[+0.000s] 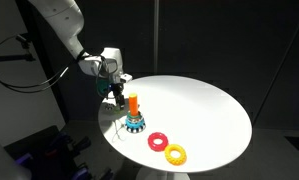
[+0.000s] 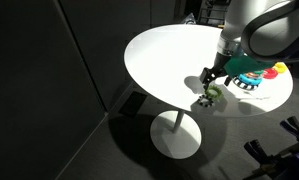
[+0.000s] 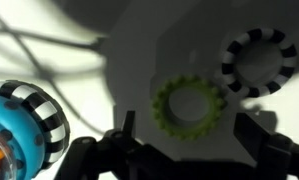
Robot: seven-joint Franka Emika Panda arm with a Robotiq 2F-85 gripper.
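Note:
In the wrist view, a green ring with a bumpy rim (image 3: 160, 106) lies on the white table between the fingers of my gripper. The fingers stand wide apart, one finger on each side of the ring, and they hold nothing. A black-and-white striped ring (image 3: 229, 64) lies on the right, just beyond the right finger. At the left edge is the blue base of a stacking toy (image 3: 27, 122) with a striped rim. Exterior view 1 shows its orange post (image 1: 133, 104) standing upright.
A red ring (image 1: 151, 137) and a yellow ring (image 1: 169, 150) lie near the front edge of the round white table (image 1: 209, 115). The table's right and far parts are bare. My gripper works close to its left edge.

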